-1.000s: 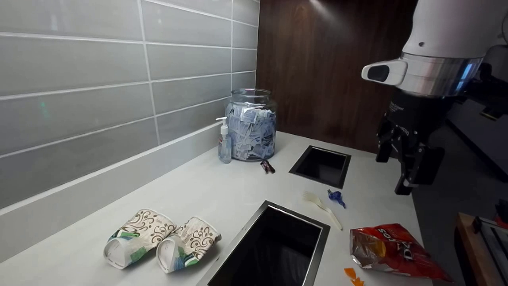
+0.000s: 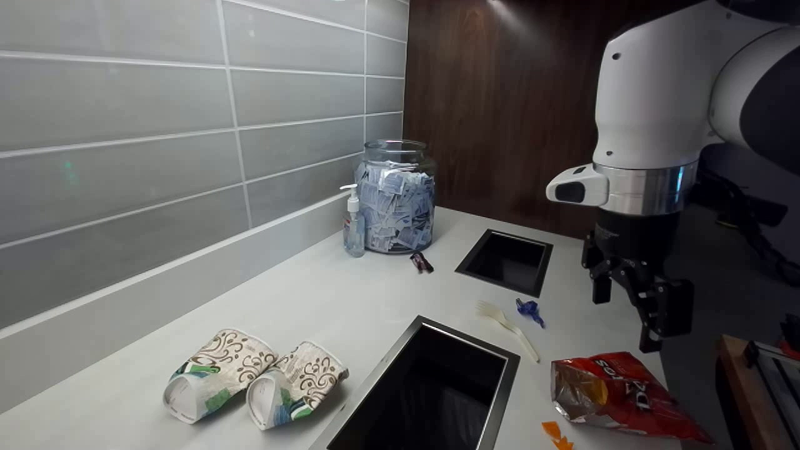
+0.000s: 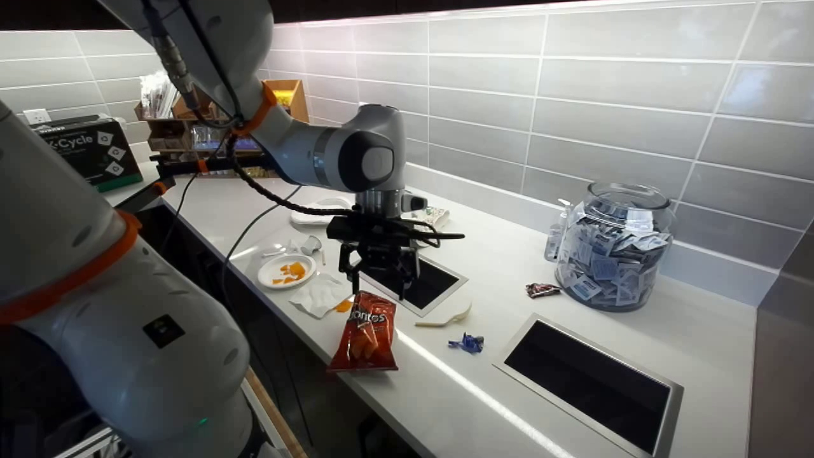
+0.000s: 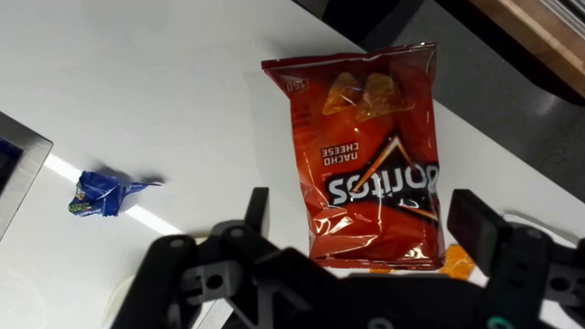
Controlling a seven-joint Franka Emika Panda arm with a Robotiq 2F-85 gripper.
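A red Doritos bag (image 2: 630, 397) lies on the counter's front edge, one end reaching past it; its face with the printing shows whole in the wrist view (image 4: 367, 159). Above the counter hangs my gripper (image 2: 624, 316), fingers pointing down and apart, with nothing between them. In the wrist view the two fingertips stand on either side of the bag's lower end, the bag lying below them. From the second exterior view, the gripper (image 3: 386, 286) appears over the far end of the bag (image 3: 367, 336). The gripper's palm side is hidden.
Two dark framed openings (image 2: 429, 390) (image 2: 510, 259) are set in the counter. Around them lie a pale fork (image 2: 510, 330), a blue wrapper (image 2: 530, 310), crumpled paper cups (image 2: 217, 371) and orange chips (image 2: 556, 435). A packet-filled jar (image 2: 397, 202) stands beside a pump bottle (image 2: 354, 229).
My arm has moved left in the first exterior view and the gripper's fingertips have come lower, nearer the bag. The bag and other objects stay where they were.
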